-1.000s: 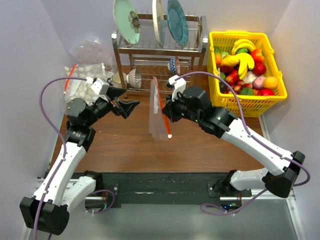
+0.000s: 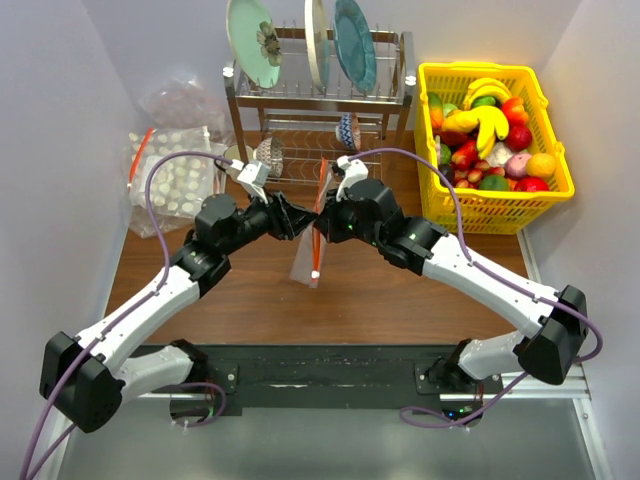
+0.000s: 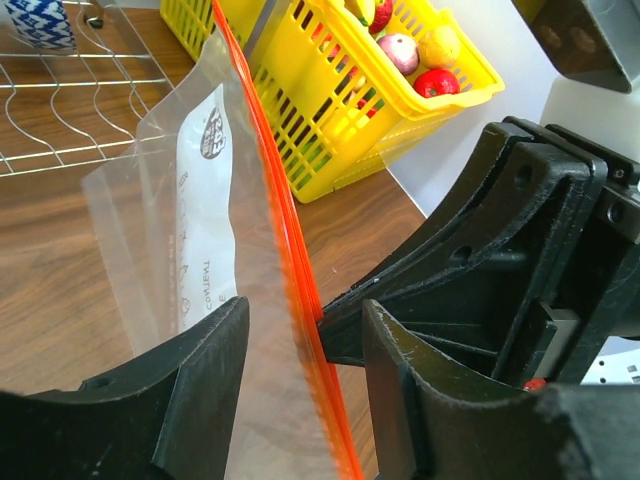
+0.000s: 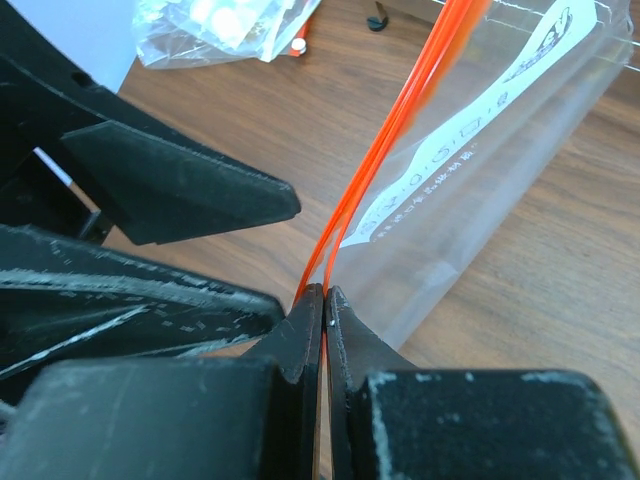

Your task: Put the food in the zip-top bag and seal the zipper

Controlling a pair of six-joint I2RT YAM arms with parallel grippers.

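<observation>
A clear zip top bag with an orange zipper point(image 2: 316, 258) hangs upright near the table's middle. My right gripper is shut on the bag's zipper edge. My left gripper is part open, its fingers on either side of the zipper edge in its own view, close beside the right gripper; whether they touch the bag is unclear. The food, a pile of fruit and vegetables point(image 2: 490, 135), lies in a yellow basket point(image 2: 494, 212) at the back right.
A dish rack point(image 2: 318, 95) with plates and bowls stands at the back. More plastic bags point(image 2: 167, 170) lie at the back left. The front of the wooden table point(image 2: 260, 310) is clear.
My left gripper has moved rightward to the bag's edge. The right gripper has shifted slightly left with the bag, which has turned nearer vertical.
</observation>
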